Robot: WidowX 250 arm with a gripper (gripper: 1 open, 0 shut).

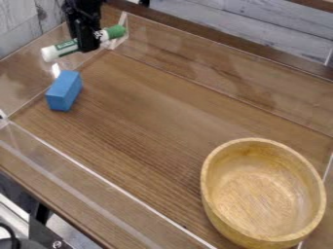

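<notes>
The black gripper (88, 37) is at the upper left of the camera view, shut on a green and white cylindrical object (60, 50) that lies crosswise in its fingers, tilted with the right end higher. A blue block (64, 90) rests on the wooden table to the lower left of the gripper. Whether the held object touches the table is unclear.
A beige round bowl (263, 193) stands at the lower right of the wooden table (156, 136). The middle and upper right of the table are clear. Raised edges run along the back and left.
</notes>
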